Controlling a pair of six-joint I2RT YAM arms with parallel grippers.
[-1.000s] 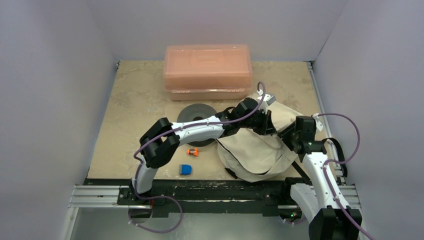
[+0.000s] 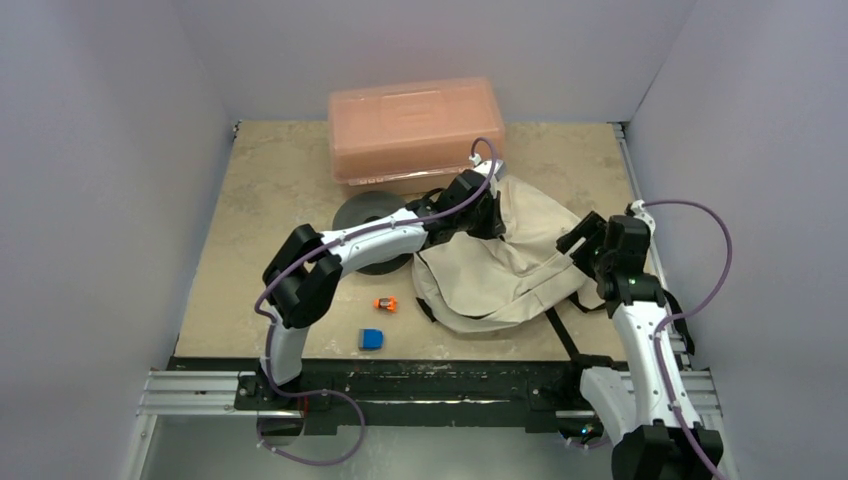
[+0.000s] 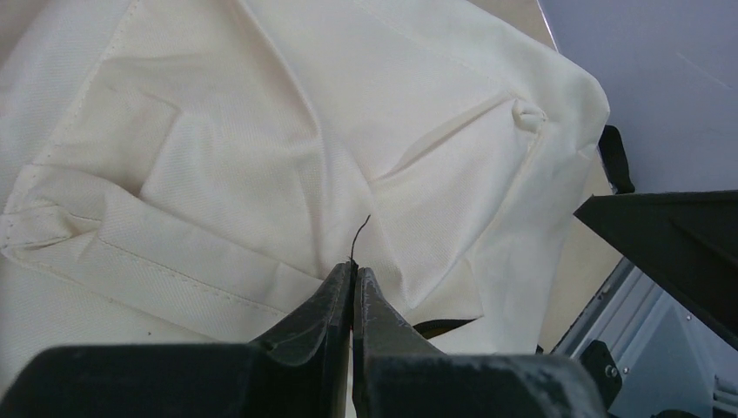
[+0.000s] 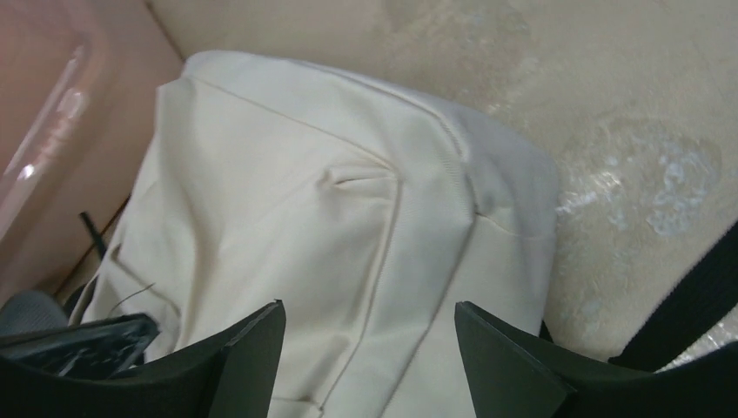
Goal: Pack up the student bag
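The cream bag (image 2: 500,275) lies rumpled on the table, right of centre. Over its upper part my left gripper (image 2: 501,234) is shut; in the left wrist view a thin black strand (image 3: 359,231) sticks out from between the fingertips. Cloth folds (image 3: 261,174) fill most of that view. To the right, my right gripper (image 2: 574,240) stands open above the bag's right side. In the right wrist view its fingers (image 4: 252,348) are wide apart, with bag cloth below and nothing gripped. Whatever is inside the bag is hidden.
A translucent orange box (image 2: 415,130) stands at the back, slightly turned. Left of the bag lie a dark round disc (image 2: 362,208), a small orange item (image 2: 385,304) and a blue block (image 2: 371,339). The table's left side (image 2: 240,270) is clear. Black straps (image 2: 562,333) trail by the right arm.
My left gripper has moved left, and the bag has slid left too. The disc has shifted left and the box has turned. The right gripper has opened and drawn clear of the cloth.
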